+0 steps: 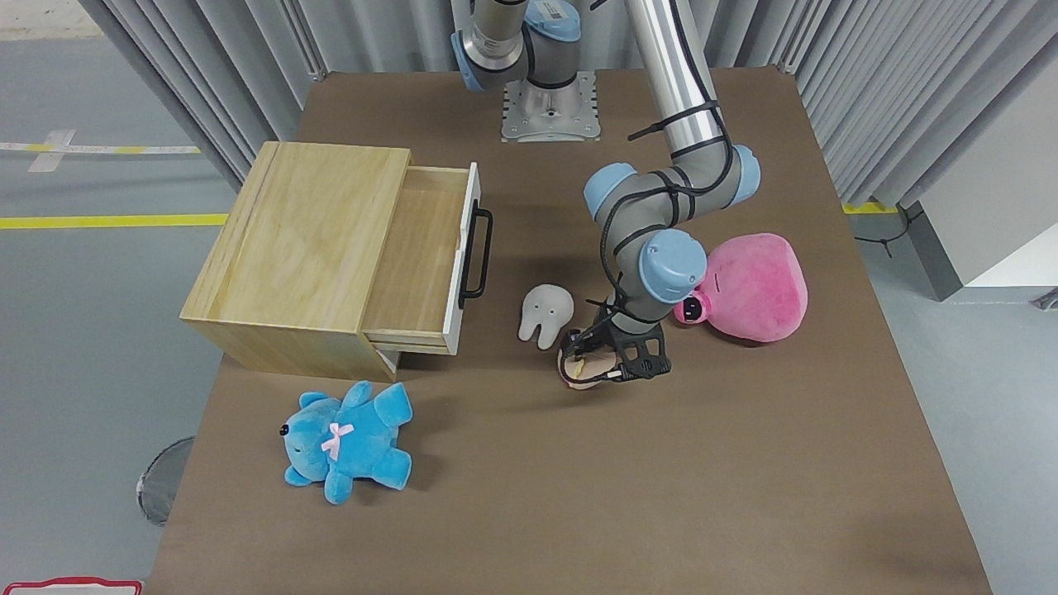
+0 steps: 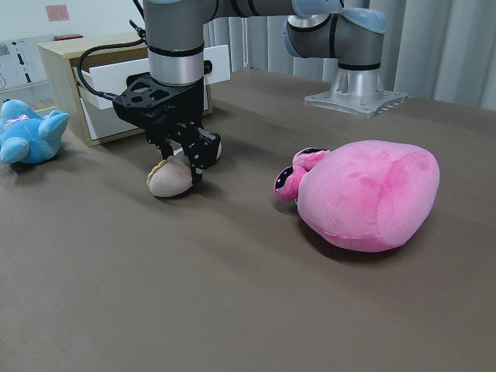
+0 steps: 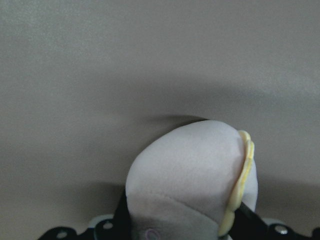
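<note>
A small pale plush [image 3: 177,170] with a yellow edge lies on the brown table; in the left view it [image 2: 167,180] is directly under my gripper [image 2: 183,163]. In the wrist view both dark fingers reach down on either side of the plush, partly hidden by it; whether they are closed on it cannot be told. The front view shows the gripper mostly covering the plush [image 1: 585,371].
A wooden cabinet [image 1: 278,248] with an open, empty drawer stands left. A white tooth plush [image 1: 545,309] lies beside my gripper, a pink plush [image 1: 754,283] right, a blue bear [image 1: 352,446] front left. The near table [image 1: 694,496] is otherwise clear.
</note>
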